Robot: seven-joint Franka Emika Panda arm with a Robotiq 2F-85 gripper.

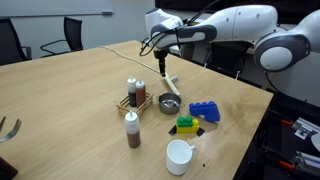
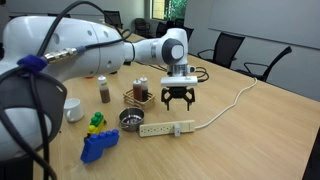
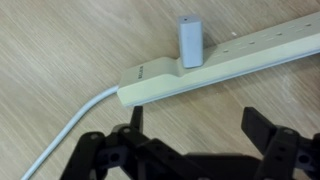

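A white power strip point(image 3: 245, 60) runs diagonally across the upper part of the wrist view, its white cord point(image 3: 65, 132) leaving from the left end. On the strip sits a small light-grey block point(image 3: 191, 42), perhaps a plug or adapter. My gripper is open, its fingers wide apart with bare table between them. In exterior view 2, the gripper point(image 2: 178, 106) hangs above the table, just behind the strip point(image 2: 160, 129) and the block point(image 2: 182, 128). It touches neither of them as far as I can see.
Near the strip are a metal pot point(image 1: 170, 103), blue bricks point(image 1: 206, 111) and a yellow-green toy point(image 1: 185, 125). A wooden rack of bottles point(image 1: 133, 98), a lone bottle point(image 1: 133, 130) and a white mug point(image 1: 179, 157) stand farther off. Open table lies left in exterior view 1.
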